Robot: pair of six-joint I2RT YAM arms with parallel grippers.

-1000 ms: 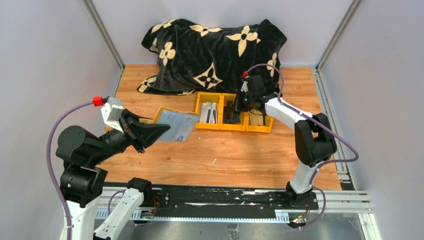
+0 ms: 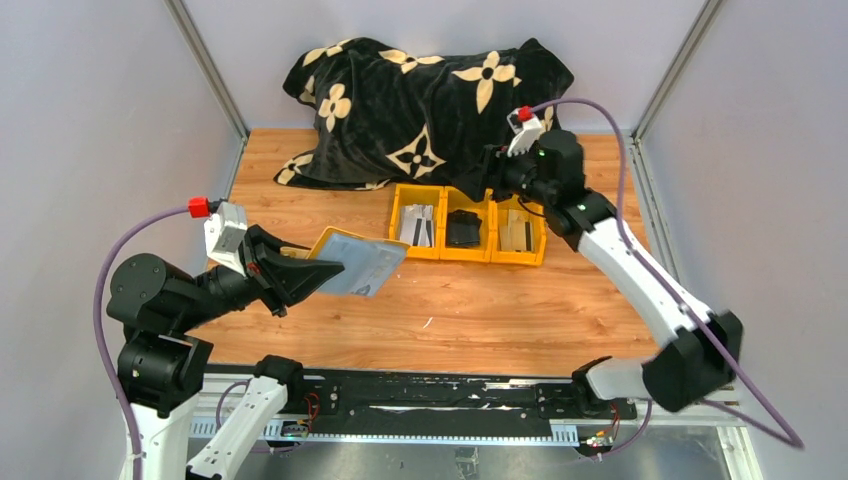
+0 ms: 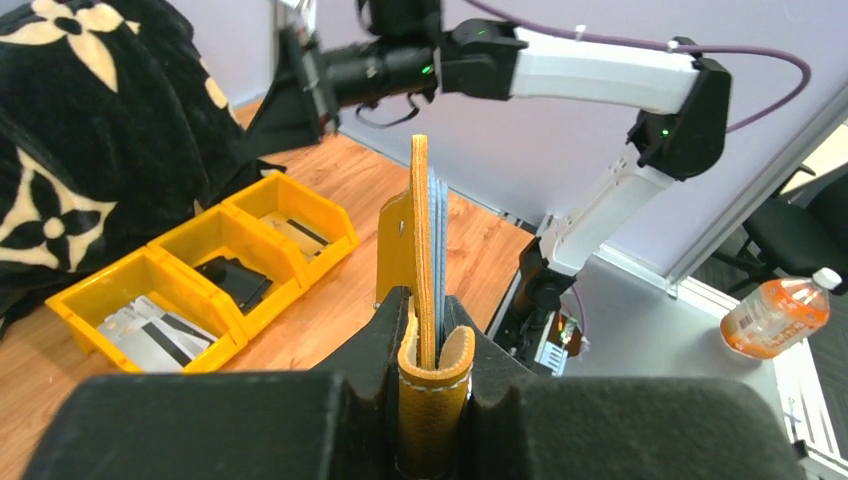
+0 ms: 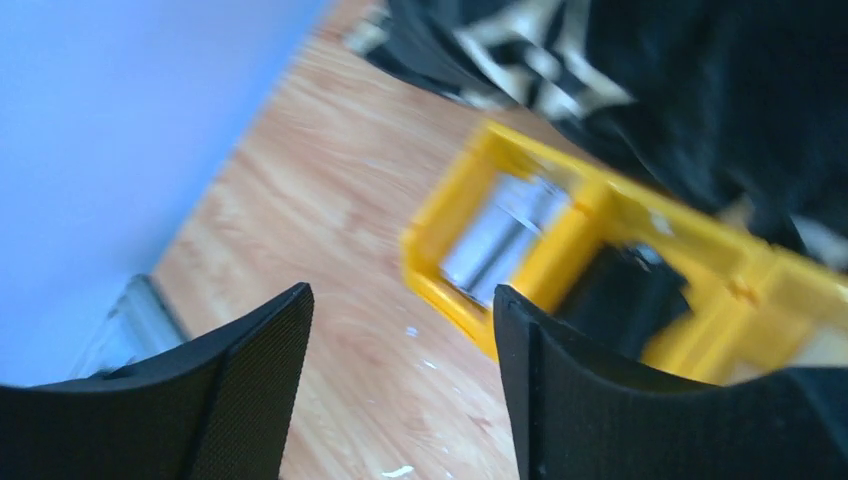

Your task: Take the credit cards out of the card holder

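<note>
Over the left part of the table, my left gripper [image 2: 322, 274] is shut on the card holder [image 3: 400, 245], an orange leather cover with clear bluish sleeves [image 2: 365, 262] spread out in the top view. Its folded spine bulges between the fingers. Whether cards remain in the sleeves is hard to tell. High above the boxes, my right gripper is open, nothing between its fingers. Grey cards [image 2: 416, 225] with dark stripes lie in the left yellow box, black cards [image 2: 463, 228] in the middle one, tan cards [image 2: 516, 232] in the right one.
Three joined yellow boxes [image 2: 440, 252] stand at the table's middle back. Behind them a black patterned blanket [image 2: 425, 110] is heaped along the rear wall. Bare wood [image 2: 470, 320] lies in front of the boxes. The right wrist view is blurred.
The right arm has risen up and away from the middle box, where black cards now lie flatter. My left gripper has barely shifted, the holder's sleeves swinging slightly to the right.
</note>
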